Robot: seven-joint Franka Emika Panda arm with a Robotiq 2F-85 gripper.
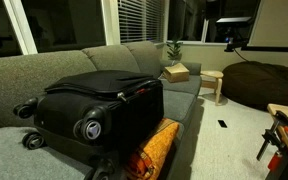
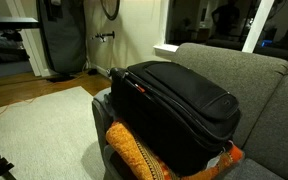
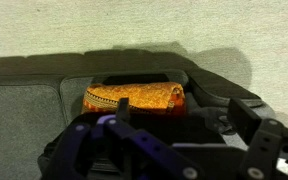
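A black wheeled suitcase [image 1: 104, 100] lies on its side on the grey sofa [image 1: 34, 75], its wheels facing exterior view 1. From the other side, the same suitcase [image 2: 179, 100] rests partly on an orange patterned cloth [image 2: 139, 155]. In the wrist view that cloth [image 3: 139, 95] shows above the dark hardware of my gripper. The two fingers stand wide apart, so the gripper is open, with nothing gripped between them. Its height above the sofa is hard to judge. I cannot make out the gripper clearly in either exterior view.
A cardboard box [image 1: 176, 73] sits at the sofa's far end, near a small round wooden stool [image 1: 211, 83]. Beyond is a dark beanbag [image 1: 266, 85]. Pale carpet [image 1: 224, 145] lies open in front of the sofa, with a small dark object on it. A wooden table edge stands at the right.
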